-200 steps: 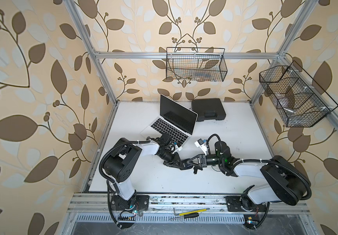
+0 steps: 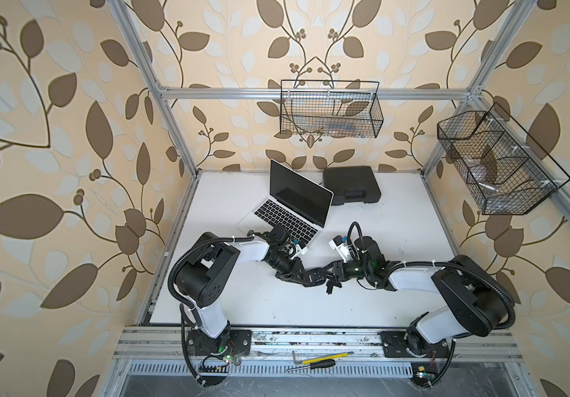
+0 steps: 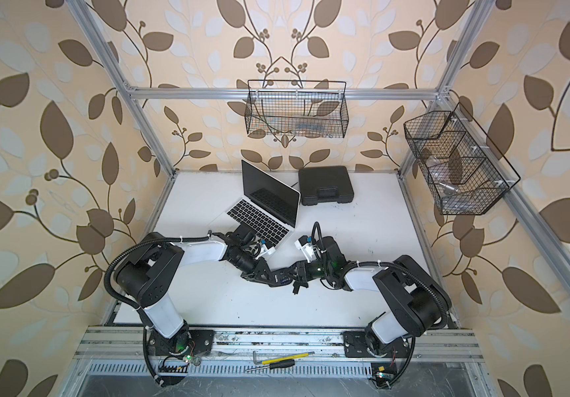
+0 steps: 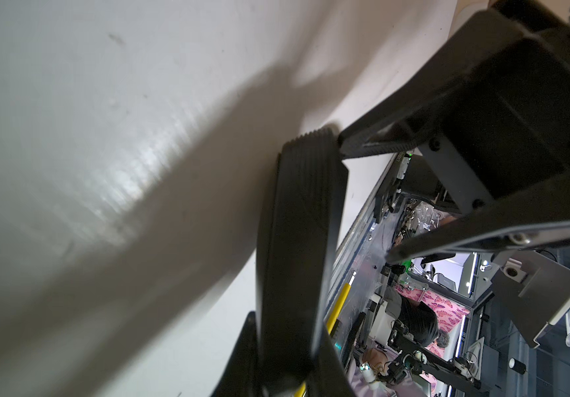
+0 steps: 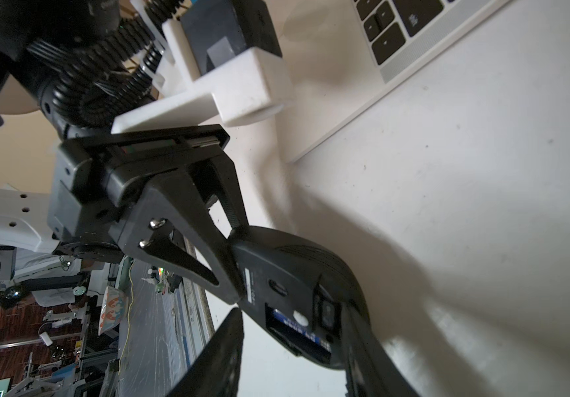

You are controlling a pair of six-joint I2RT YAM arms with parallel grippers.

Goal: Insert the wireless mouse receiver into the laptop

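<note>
My left gripper is shut on one end of the black mouse point(image 5: 281, 264), holding it above the table. In the right wrist view the underside shows an uncovered compartment point(image 5: 298, 324) with a blue-and-white label inside. A small dark piece, perhaps the receiver point(image 5: 328, 314), sits in a slot beside it. The fingers of my right gripper stand apart over the mouse's far end; whether they grip anything cannot be made out. In the left wrist view one finger of the right gripper reaches the mouse's end. The open laptop point(image 2: 288, 218) stands behind the left arm.
A black case point(image 2: 351, 185) lies behind the laptop, to its right. The table point(image 2: 397, 225) is clear on the right and along the front. Tools such as a yellow-handled one point(image 2: 324, 358) lie beyond the front edge. Wire baskets point(image 2: 331, 115) hang at the back and right.
The right arm has shifted slightly left, and its wrist has turned a little, while its fingertips stay by the mouse. The left arm and laptop look unchanged.
</note>
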